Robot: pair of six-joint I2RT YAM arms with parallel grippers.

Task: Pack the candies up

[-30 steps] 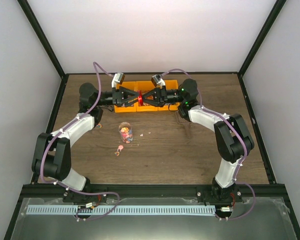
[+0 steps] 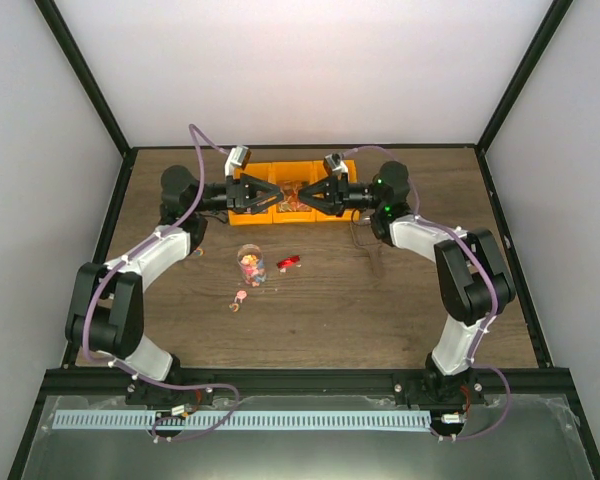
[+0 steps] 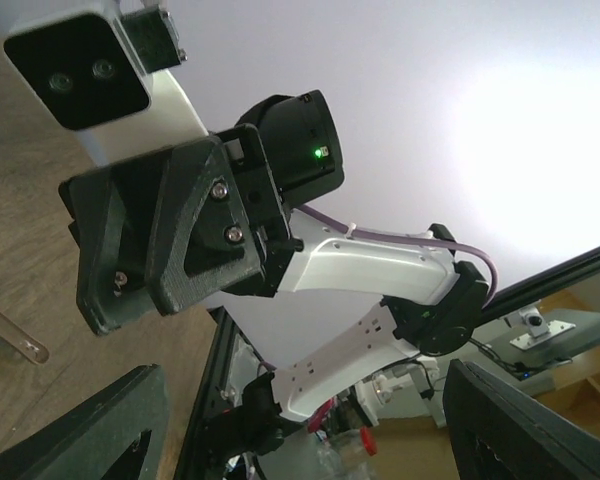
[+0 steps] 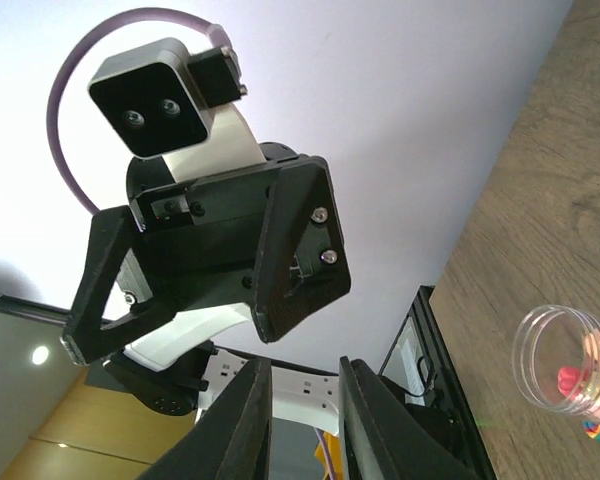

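Note:
A small red object point(image 2: 288, 262), looking like a lid, shows below the orange box and right of the candy jar; whether it rests on the table or is in the air is unclear. The left gripper point(image 2: 281, 195) reaches over the box. In its wrist view its fingers point(image 3: 110, 420) stand wide apart, and nothing clearly shows between them. Facing it across a small gap is the right gripper point(image 2: 302, 198). Its fingers point(image 4: 242, 425) are a little apart with nothing between. A clear jar point(image 4: 540, 335) of colourful candies lies within the right wrist view.
The orange box point(image 2: 255, 170) has three compartments, the middle one partly hidden by both grippers. A pink-topped candy point(image 2: 241, 296) lies below the candy jar point(image 2: 251, 265). Bare table point(image 2: 400, 320) stretches to the right.
The red piece was between the two grippers; now it is below them in the top view. My right gripper has drawn away to the right. The left arm looks almost unmoved.

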